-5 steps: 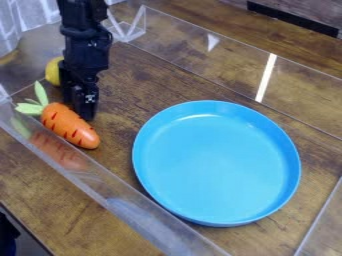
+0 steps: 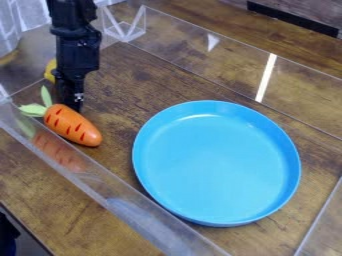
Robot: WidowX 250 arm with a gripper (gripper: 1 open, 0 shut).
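My black gripper (image 2: 72, 96) reaches down at the upper left, just above and behind an orange toy carrot (image 2: 72, 126) with pale green leaves. A yellow object (image 2: 51, 71) is partly hidden behind the gripper. The fingers are dark and small, so their opening is unclear. A blue plate (image 2: 215, 160) lies to the right.
Clear acrylic walls (image 2: 160, 220) border the wooden surface, running close along the carrot's near side. The wood between the gripper and the plate is bare, as is the area toward the back.
Since a second ago my gripper has moved slightly to the left, staying close to the carrot. The carrot and plate show little or no movement.
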